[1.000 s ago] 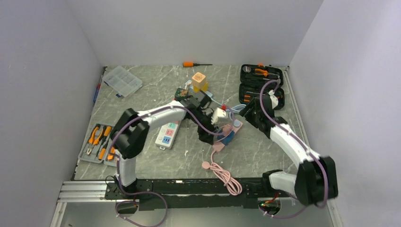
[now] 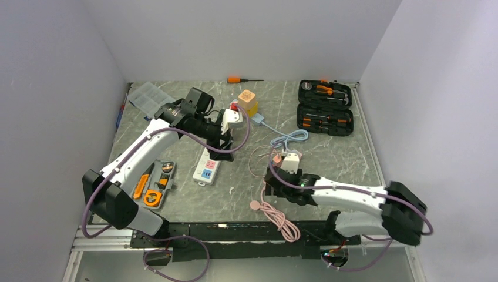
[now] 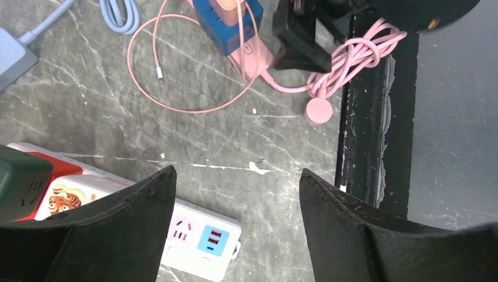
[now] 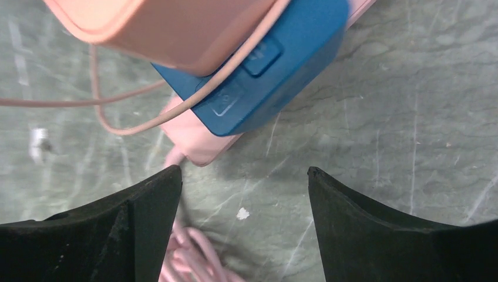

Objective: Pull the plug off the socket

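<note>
A pink power strip (image 3: 258,54) carries a blue plug block (image 3: 219,29) with a salmon pink charger (image 3: 228,8) and thin pink cable on top. My right gripper is open, just beside this stack at the strip's cord end, nothing between its fingers. My left gripper stands open above the table near a white power strip (image 3: 208,241); in its view a green block (image 3: 17,182) and a red and white block with a tiger picture (image 3: 75,200) sit on that strip.
Black tool cases (image 2: 325,120) lie at the back right, a grey tool kit (image 2: 154,185) at the left, a pale blue coiled cable (image 2: 289,136) behind the pink strip. Coiled pink cord (image 2: 286,226) lies at the front edge. Bare table shows around the centre.
My left arm has moved from the pink strip back to the white strip. My right arm has come from the back right down to the pink strip's front end.
</note>
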